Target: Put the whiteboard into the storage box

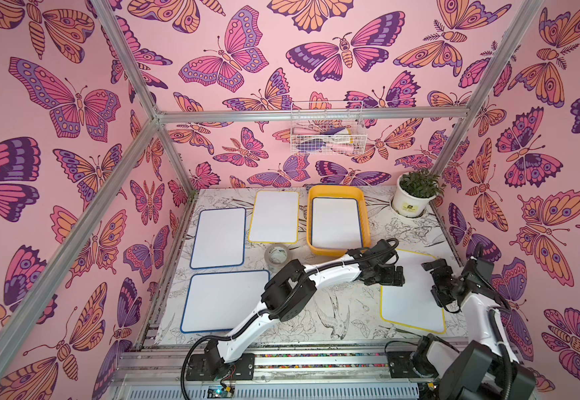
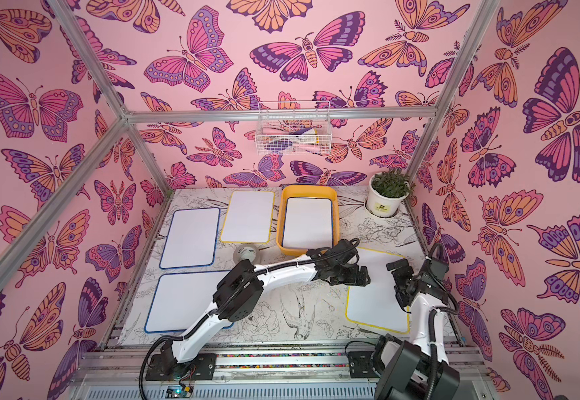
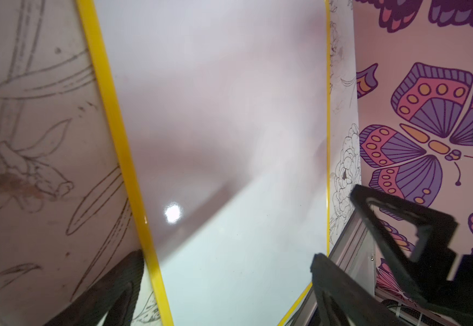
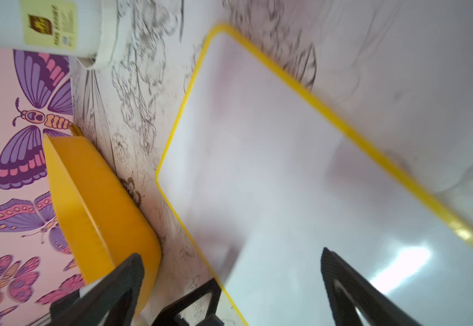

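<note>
A whiteboard with a yellow rim (image 1: pixel 406 303) lies on the right of the table, partly hidden by both grippers. Over its left edge is my left gripper (image 1: pixel 395 275), open; in the left wrist view the board's yellow edge (image 3: pixel 118 130) runs between its spread fingers. At the board's right edge my right gripper (image 1: pixel 434 283) stands open, its fingers (image 4: pixel 122 288) apart above the white surface (image 4: pixel 258 195). Whether either gripper touches the board I cannot tell. The yellow storage box (image 1: pixel 368 230) at the back holds a blue-rimmed whiteboard (image 1: pixel 335 223).
Blue-rimmed boards (image 1: pixel 218 238) lie at left, a yellow-rimmed board (image 1: pixel 274 216) behind. A roll of tape (image 1: pixel 277 254) sits near my left forearm. Behind the right-hand board stands a potted plant (image 1: pixel 411 202). Free tabletop shows at front centre.
</note>
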